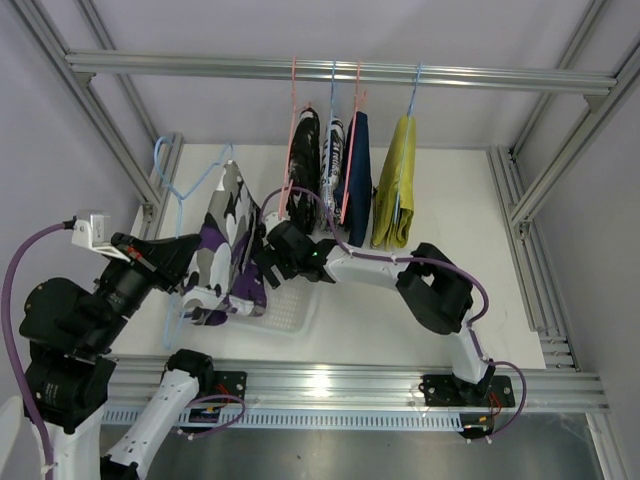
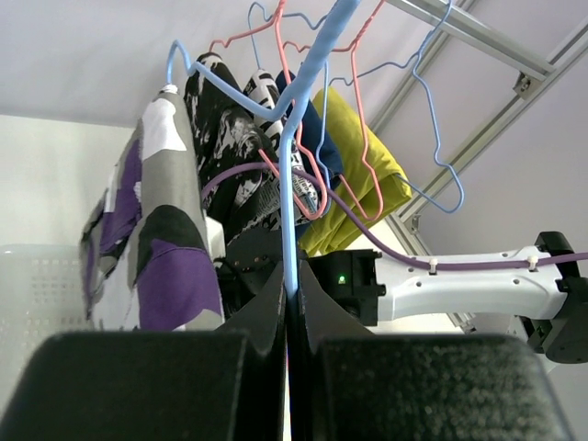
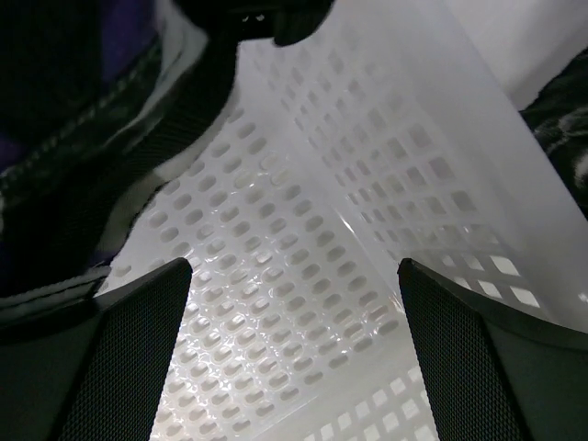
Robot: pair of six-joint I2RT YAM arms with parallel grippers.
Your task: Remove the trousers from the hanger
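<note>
Patterned grey, white and purple trousers [image 1: 220,260] hang on a blue hanger [image 1: 180,200] at the left of the top view. My left gripper [image 1: 175,265] is shut on that hanger; its blue wire [image 2: 292,239] runs up from between the fingers in the left wrist view. My right gripper [image 1: 275,265] is at the lower right of the trousers, over the white perforated basket [image 3: 257,322]. In the right wrist view it stands open, with dark patterned cloth at the upper left.
Several garments on hangers, including navy [image 1: 356,190] and yellow-green [image 1: 395,180] ones, hang from the metal rail [image 1: 450,78]. The floor at right is clear.
</note>
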